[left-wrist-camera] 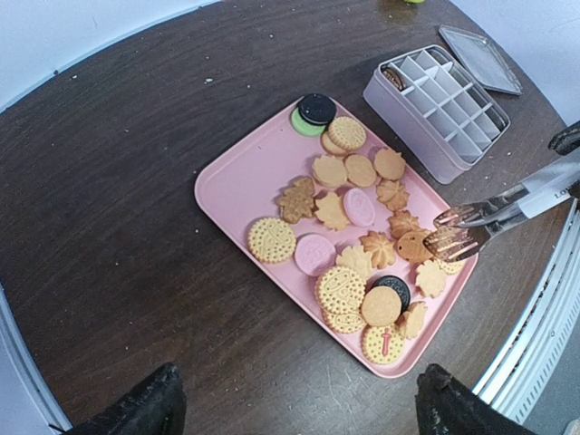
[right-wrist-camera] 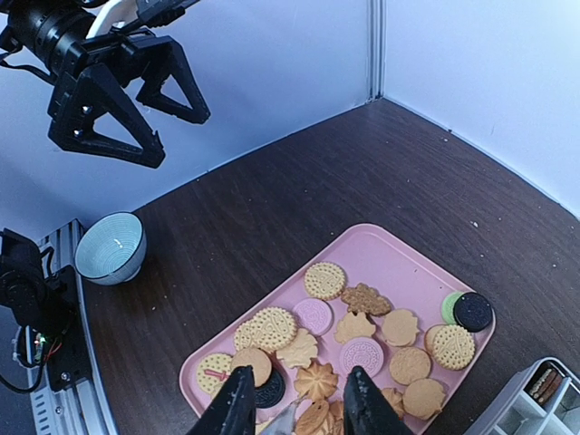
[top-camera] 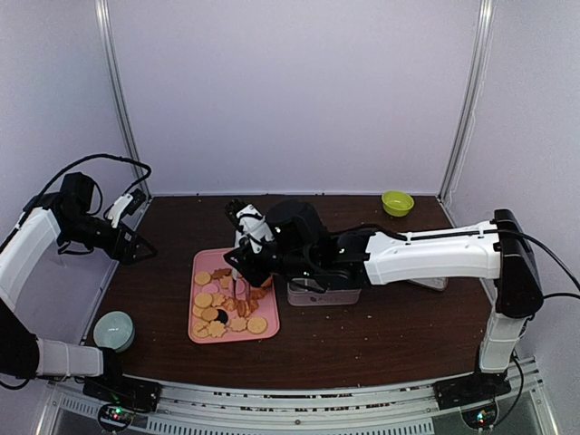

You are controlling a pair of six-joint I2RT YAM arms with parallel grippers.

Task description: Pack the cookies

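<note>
A pink tray (top-camera: 199, 331) holds assorted cookies: round, flower, leaf, pink and dark ones. My right gripper is shut on metal tongs (left-wrist-camera: 507, 213), whose tips are low over cookies at the tray's right part; whether they grip one I cannot tell. A compartment box (left-wrist-camera: 412, 118), with a cookie in a back cell in the left wrist view, stands beside the tray, mostly behind my right arm in the top view. My left gripper (top-camera: 140, 249) stands open at the left, above the table's edge.
A pale blue bowl (top-camera: 113, 331) sits at the front left and a green bowl (top-camera: 398, 201) at the back right. A clear lid (left-wrist-camera: 480, 59) lies beside the box. The back left of the table is clear.
</note>
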